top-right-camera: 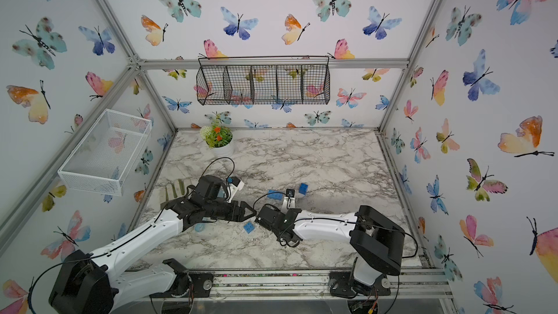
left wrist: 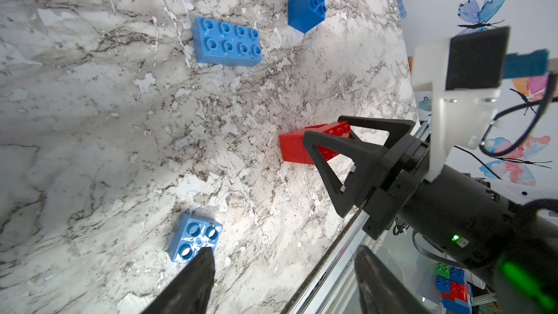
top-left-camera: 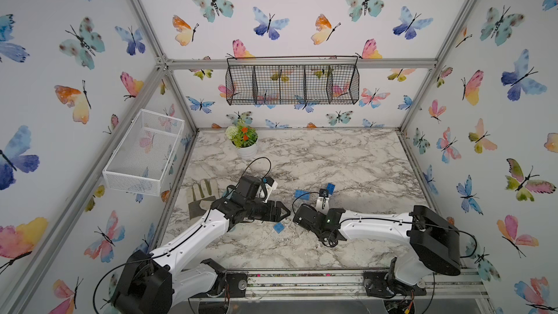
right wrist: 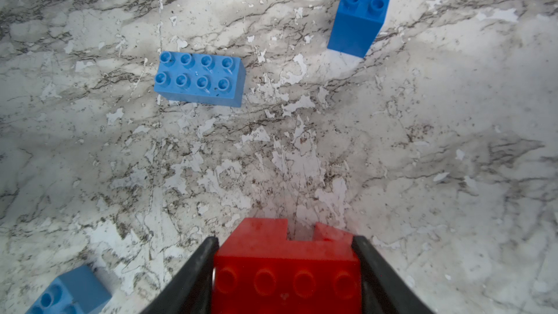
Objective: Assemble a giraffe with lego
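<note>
My right gripper is shut on a red brick piece (left wrist: 296, 146), which it holds over the table. In the right wrist view a row of studs shows on this red piece (right wrist: 284, 255) between the fingers. My left gripper has its fingers apart and nothing between them. Near its left finger lies a small light blue brick (left wrist: 195, 237), studs up. Farther off are a longer light blue brick (left wrist: 226, 42) and a taller darker blue one (left wrist: 306, 8), both apart from the grippers.
A potted plant (top-left-camera: 246, 142) stands at the back left, and grey gloves (top-left-camera: 200, 194) lie at the left side. A white mesh basket (top-left-camera: 139, 183) hangs on the left wall, a black wire one (top-left-camera: 292, 86) at the back. Bare marble tabletop (top-left-camera: 343, 154) stretches behind the bricks.
</note>
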